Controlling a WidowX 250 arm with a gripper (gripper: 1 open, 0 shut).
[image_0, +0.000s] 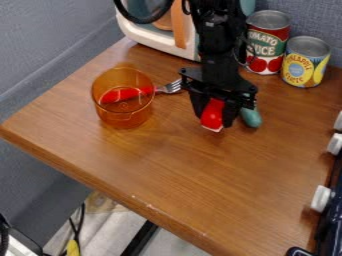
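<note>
My black gripper (219, 106) hangs at the middle of the wooden table (174, 180), low over a red object (213, 116) with a pale lower edge, which sits between its fingers; whether they grip it is unclear. A teal object (251, 117) lies just right of it. An orange translucent cup (123, 111) stands to the left, with a red-handled fork (170, 86) lying by it, its handle seen at the cup.
A tomato can (266, 45) and a yellow can (305, 65) stand at the back right. A white appliance (144, 38) is behind. A dark device with white knobs (319, 198) lines the right edge. The near table is clear.
</note>
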